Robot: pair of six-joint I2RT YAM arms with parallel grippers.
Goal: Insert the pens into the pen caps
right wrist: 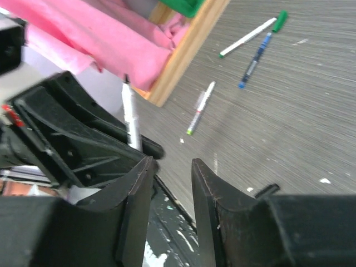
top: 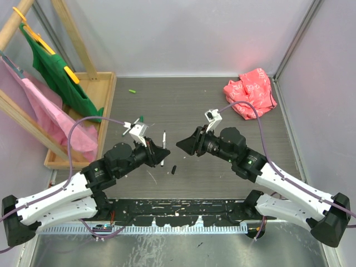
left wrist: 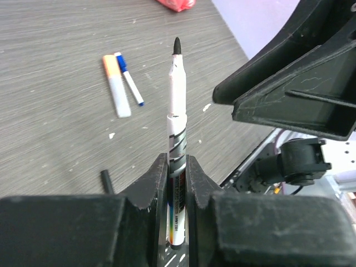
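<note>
A white pen (left wrist: 177, 94) with a bare black tip stands upright, my left gripper shut around its lower part. In the right wrist view, the pen (right wrist: 131, 114) rises from the left fingers, beside my right gripper. My right gripper is part open, apart from the pen, nothing between its fingers. A small black cap (top: 173, 169) lies on the table just in front of the grippers. In the right wrist view a green cap (right wrist: 280, 21) lies at the end of a white pen (right wrist: 248, 38); a blue pen (right wrist: 256, 61) lies beside them.
Another white pen (right wrist: 201, 107) lies near the wooden rack (top: 110, 111), which holds pink and green cloth. The left wrist view shows an orange-and-white marker (left wrist: 117, 86) and a blue-capped pen (left wrist: 130, 80). A red bag (top: 250, 93) lies back right. The back middle is mostly free.
</note>
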